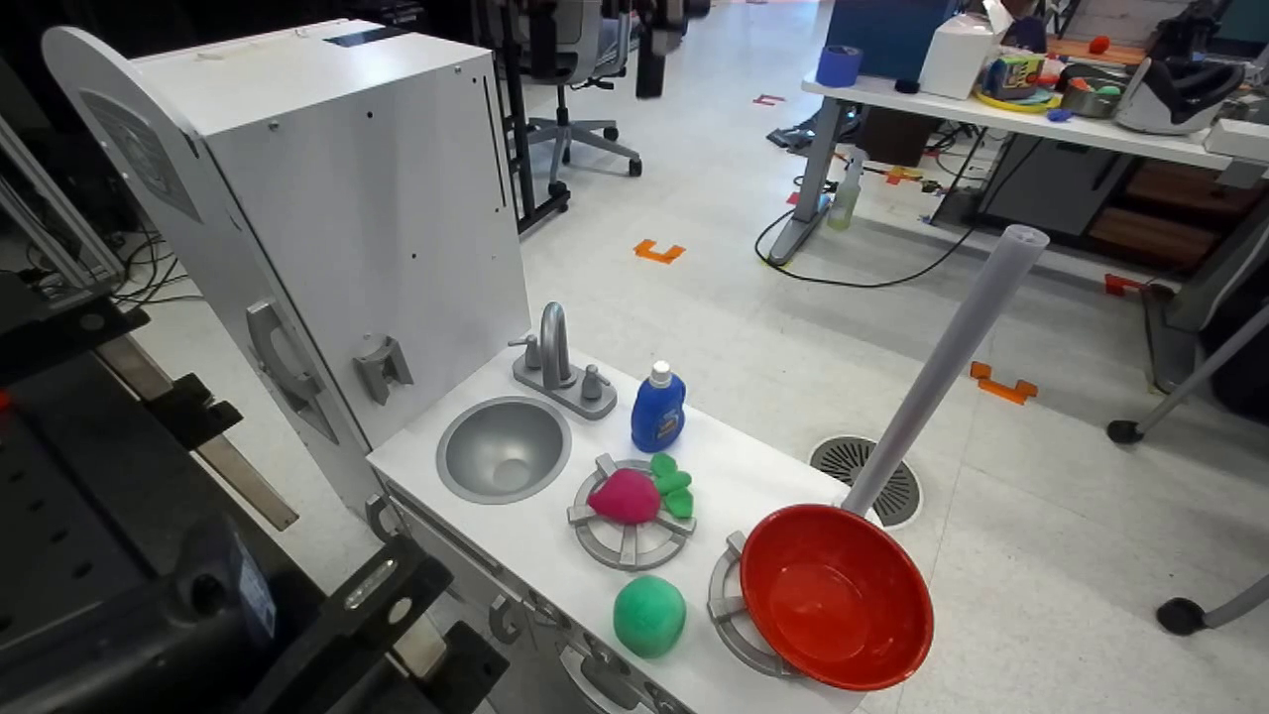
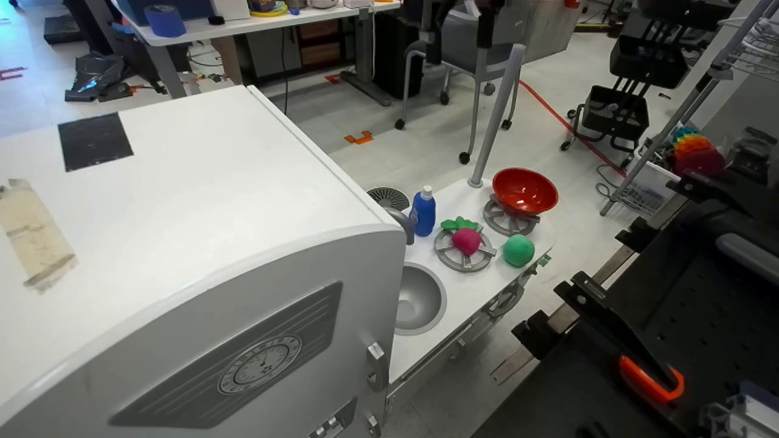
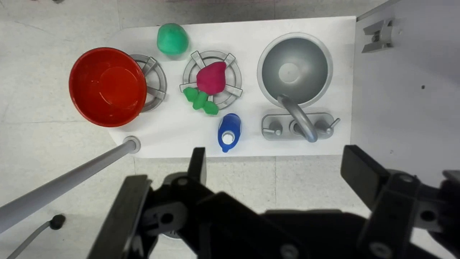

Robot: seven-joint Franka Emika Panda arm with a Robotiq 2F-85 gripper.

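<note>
My gripper is open in the wrist view, its dark fingers (image 3: 198, 164) wide apart with nothing between them. Dark parts of it also show at the top edge of both exterior views, well above the white counter (image 3: 181, 138). On the counter, a blue bottle (image 3: 229, 129) stands upright behind the left burner in exterior view 1. A pink vegetable with green leaves (image 1: 626, 495) lies on that burner. A green ball (image 1: 649, 617) rests near the front edge. The red bowl (image 1: 836, 597) sits partly over the other burner, slightly tilted.
A grey sink (image 1: 503, 448) with an arched faucet (image 3: 299, 118) lies beside the tall white cabinet (image 1: 393, 226). A grey pole (image 1: 946, 369) rises from the counter's back corner. Bare counter remains between the bottle and the pole.
</note>
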